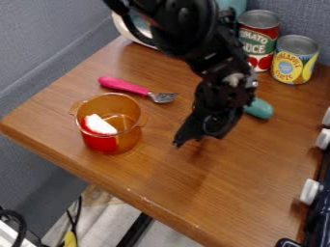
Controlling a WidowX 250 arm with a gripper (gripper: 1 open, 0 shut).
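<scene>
My gripper point(194, 130), black, points down over the middle of the wooden table; whether its fingers are open or shut is unclear. To its left stands an orange-red pot point(110, 135) with a white object point(99, 125) inside. A pink-handled fork point(125, 86) lies behind the pot. A teal cylindrical item point(258, 108) lies just right of the gripper, partly hidden by it.
A tomato can point(258, 46) and a yellow-labelled can point(292, 68) stand at the back right. A dark appliance with white knobs point(310, 193) borders the right edge. The front middle of the table point(206, 193) is clear.
</scene>
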